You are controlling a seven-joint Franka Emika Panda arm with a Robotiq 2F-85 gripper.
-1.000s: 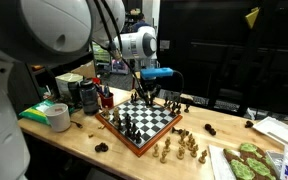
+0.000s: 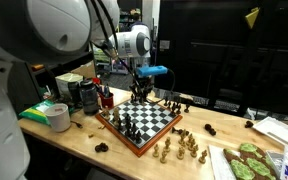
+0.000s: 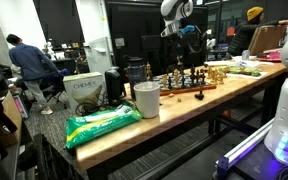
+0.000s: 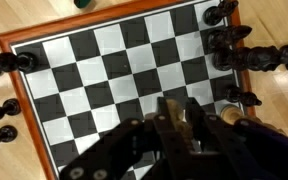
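A black-and-white chessboard (image 4: 92, 75) with a brown wooden border fills most of the wrist view. Over it, my gripper is shut on a light tan chess piece (image 4: 171, 106), whose lower end is partly hidden by the fingers. Dark pieces (image 4: 229, 37) crowd the board's right edge in that view, and more dark pieces (image 4: 26, 62) stand at its left edge. From exterior view 1, the arm (image 2: 134, 45) reaches over the far side of the chessboard (image 2: 149, 118). Whether the held piece touches the board cannot be told.
Several tan pieces (image 2: 182, 143) stand on the table right of the board in exterior view 1. Left of it are a white mug (image 2: 58, 117) and a dark jar (image 2: 89, 97). A green patterned tray (image 2: 246, 165) lies at the front right. Open table lies beyond the tan pieces.
In exterior view 1 the gripper end of the arm has shifted slightly left over the board. The pieces around it look unchanged.
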